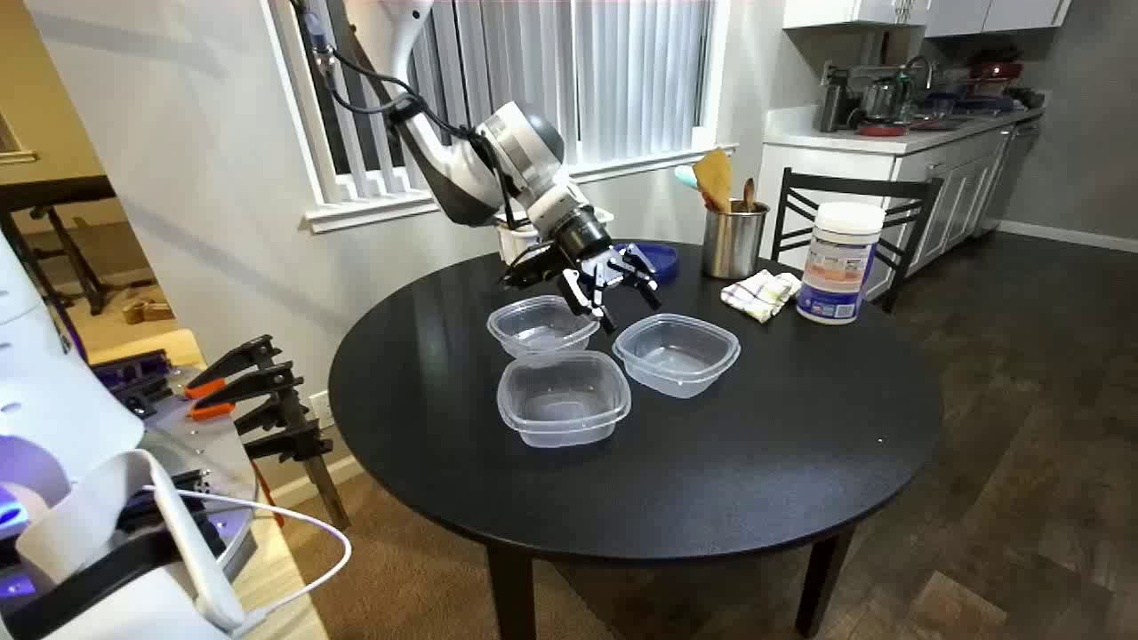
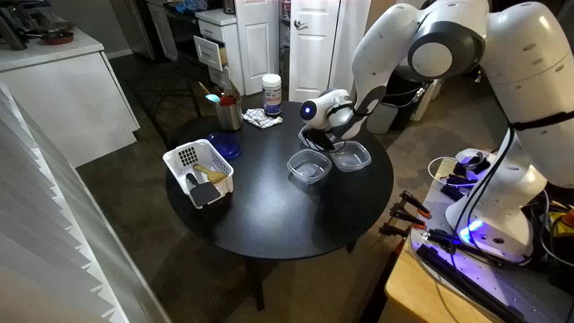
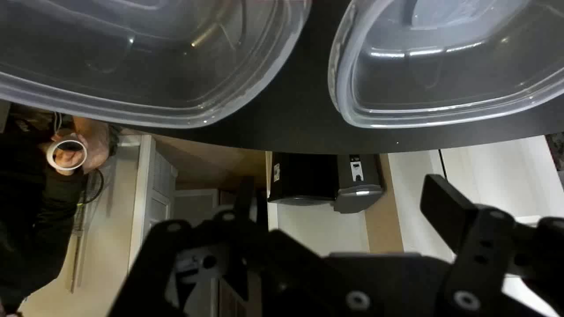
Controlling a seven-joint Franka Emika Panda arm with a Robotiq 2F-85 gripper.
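Observation:
Three clear plastic containers sit close together on the round black table. In exterior view 1 they are a back-left container (image 1: 541, 324), a front container (image 1: 565, 404) and a right container (image 1: 678, 354). My gripper (image 1: 630, 310) hangs tilted above the gap between the back-left and right ones. Its two black fingers (image 3: 447, 211) stand wide apart in the wrist view, with nothing between them. Two containers, one at the left (image 3: 153, 58) and one at the right (image 3: 444, 68), fill the upper wrist view. The arm partly covers one container in exterior view 2.
A white basket (image 2: 223, 168) holding utensils, a blue lid (image 2: 226, 146), a metal utensil pot (image 2: 229, 115), a checked cloth (image 2: 261, 119) and a white-lidded tub (image 2: 272, 97) stand around the table. Its front is bare. A person's hand (image 3: 92, 140) shows beyond the table edge.

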